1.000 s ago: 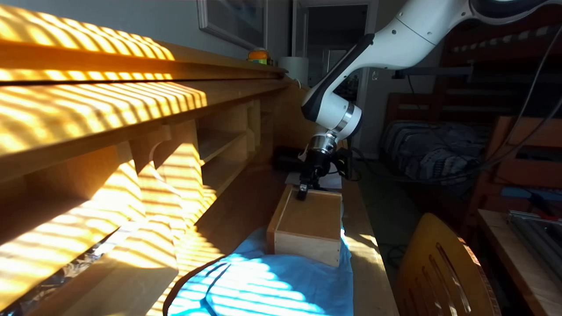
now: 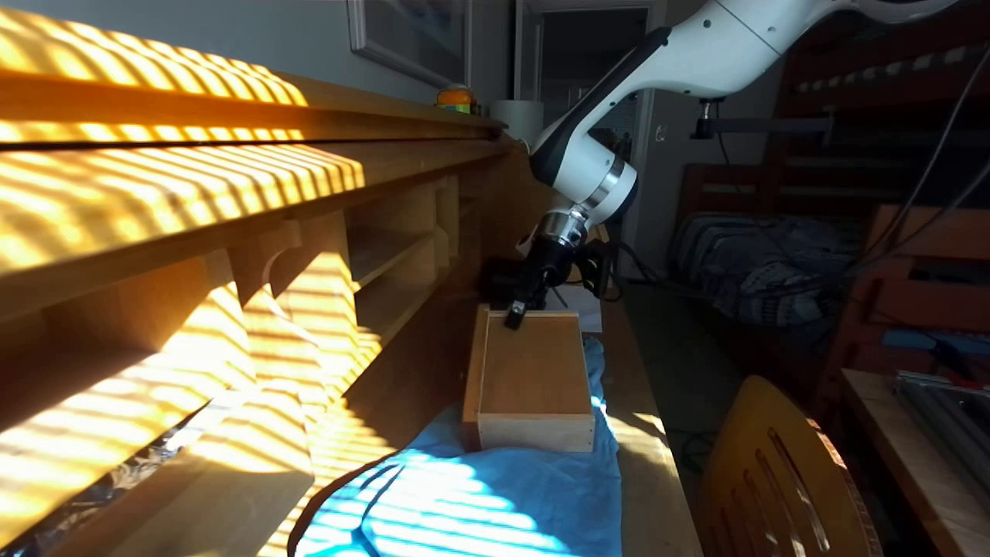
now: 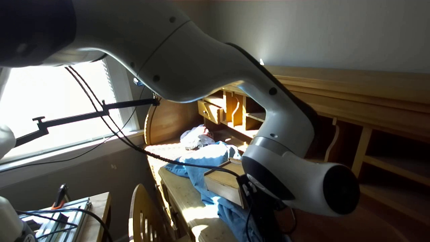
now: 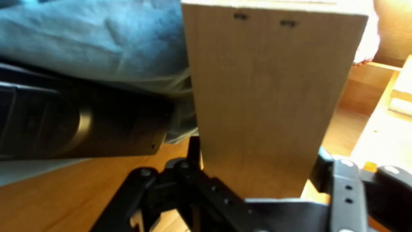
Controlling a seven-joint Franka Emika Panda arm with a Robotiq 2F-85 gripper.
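Observation:
A wooden drawer-like box point(image 2: 536, 367) lies on blue cloth point(image 2: 464, 501) on the desk, its flat panel facing up. At the box's far left corner stands my gripper point(image 2: 515, 316), pointing down, with one fingertip seen over the panel. From the wrist, a plain side of the box point(image 4: 266, 96) with two dark marks fills the space between my fingers, which lie close to its two edges. Whether they press on the wood cannot be made out. In exterior view 2 the arm hides the fingertips and part of the box point(image 3: 225, 181).
Open desk cubbies point(image 2: 394, 251) run along the left. A wooden chair point(image 2: 789, 473) stands at the right, past the desk edge. A white bag point(image 3: 196, 137) lies on the desk's far part in exterior view 2. Bare desktop shows left of the box.
The box has turned, its far end swinging left, and now lies straighter along the desk. My gripper has moved left and up with that end, and tilts more.

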